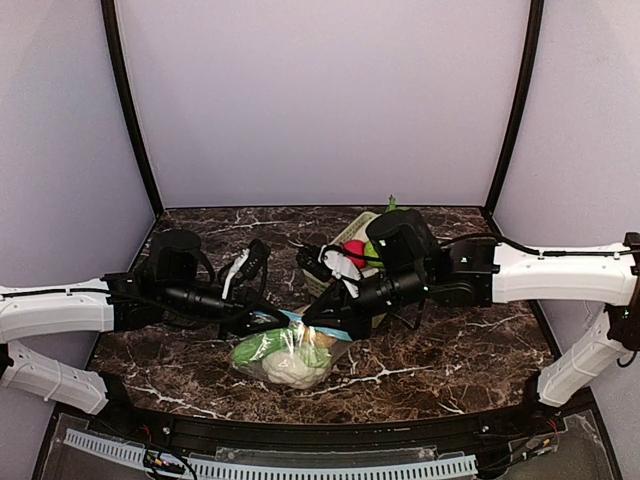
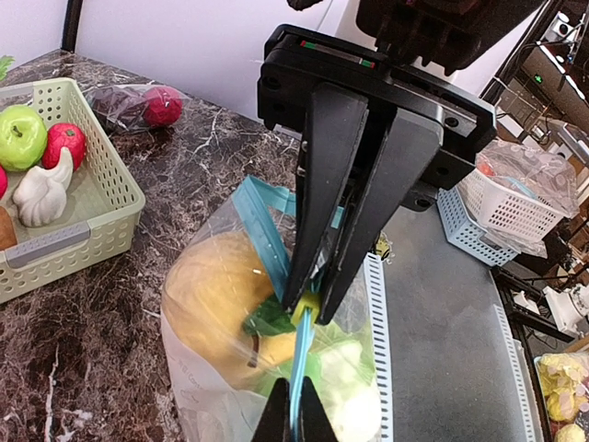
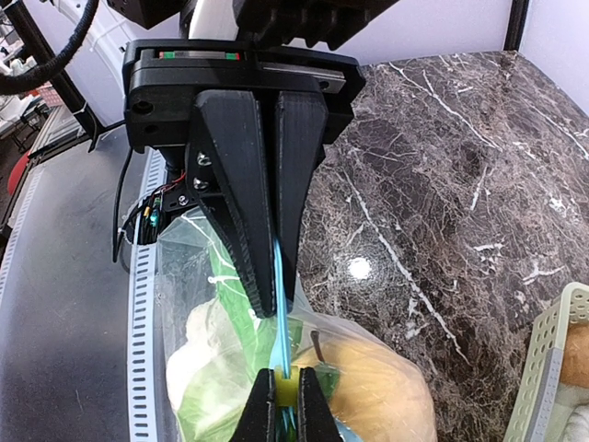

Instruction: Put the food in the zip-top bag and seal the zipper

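Note:
A clear zip top bag [image 1: 292, 358] with a blue zip strip hangs between my grippers at the table's front, holding green and white food and a yellowish-tan item [image 2: 216, 285]. Its mouth still gapes near the blue strip [image 2: 262, 230] in the left wrist view. My left gripper is shut on that thin strip. The right gripper is shut on the yellow zipper slider [image 3: 286, 388], a short way along the strip from the left fingertips. In the left wrist view, the slider [image 2: 306, 308] shows between the right fingers.
Behind the right gripper stands a pale basket [image 2: 115, 175] with a green apple [image 2: 20, 138], a red item [image 2: 64, 145] and a white bulb [image 2: 46, 191]. A bagged red item [image 2: 163, 106] lies farther back. Bare marble table [image 1: 460, 350] extends at right.

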